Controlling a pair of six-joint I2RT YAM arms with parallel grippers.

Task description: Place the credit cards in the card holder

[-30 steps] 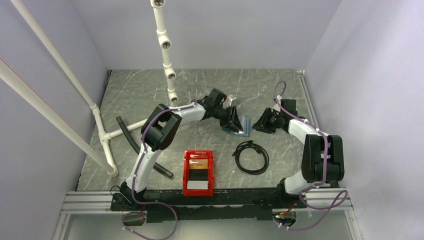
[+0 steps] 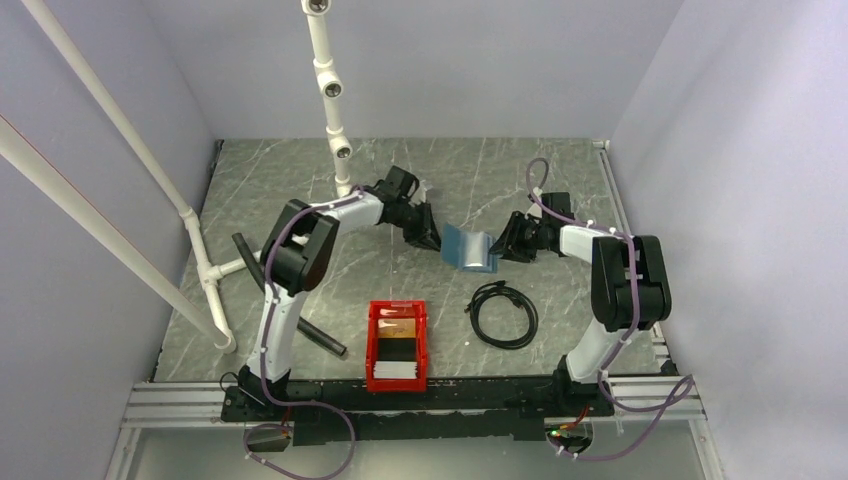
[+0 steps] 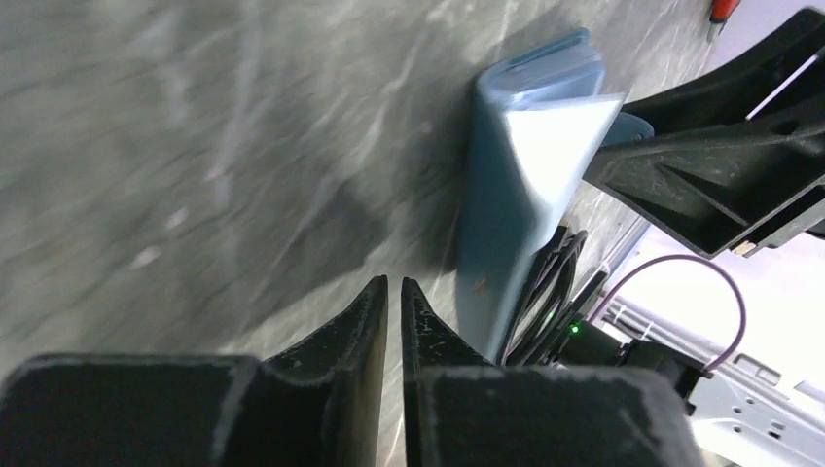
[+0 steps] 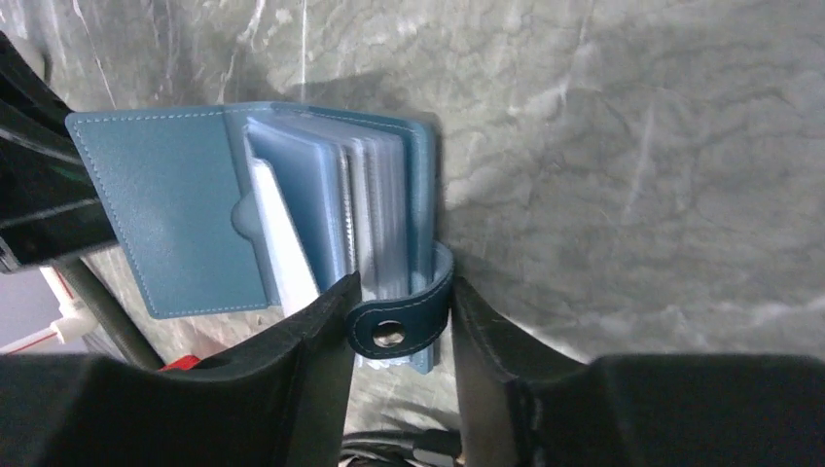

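The blue card holder [image 2: 478, 251] lies open on the table, its cover standing up beside the clear sleeves. My right gripper is at its right edge; the fingers stand apart, one on each side of the snap strap [image 4: 401, 319], and how firmly they touch it is unclear. Left of the cover is my left gripper, fingertips apart by a narrow gap with nothing between them. In the top view, the red tray [image 2: 372, 345] at the front holds gold, black and white stacks of cards [image 2: 396, 370].
A coiled black cable [image 2: 503, 340] lies in front of the card holder. At the left, a dark tube [image 2: 315, 332] and white pipes [image 2: 205, 272] take up table space. Behind the holder the table is bare.
My left arm moved off the holder and is now at its left edge. The right gripper moved slightly left onto the holder's edge.
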